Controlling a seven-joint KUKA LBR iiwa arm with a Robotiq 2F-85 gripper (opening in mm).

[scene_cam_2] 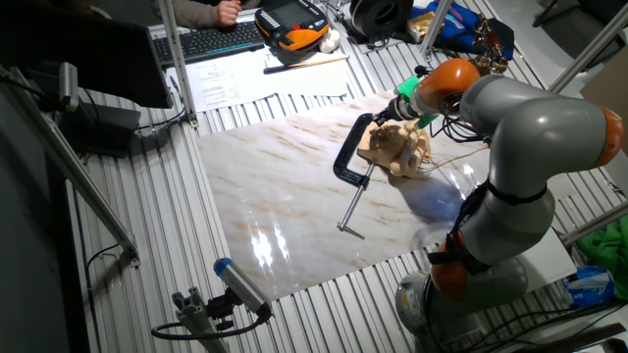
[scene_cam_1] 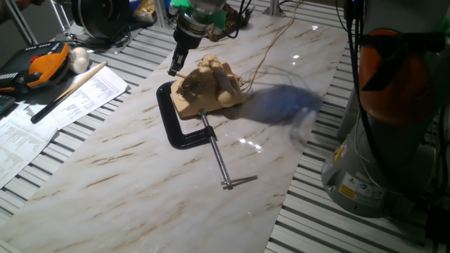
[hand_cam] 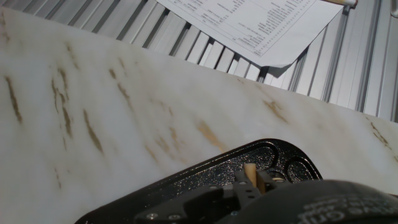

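A beige telephone-like object with a handset lies on the marbled board, a black C-clamp fastened to it. In exterior view 2 the same beige object sits below the arm's wrist. My gripper is at its far left side, low and close to its dial-like face. A thin wooden stick runs from the fingertips toward that face; whether its end touches is too small to tell. In the wrist view the stick shows between dark fingers that look shut on it, above the black clamp frame.
Papers with a dark-tipped stick lie left of the board, near an orange-black device. A cord trails behind the beige object. The clamp's screw handle sticks out frontward. The board's front left is clear.
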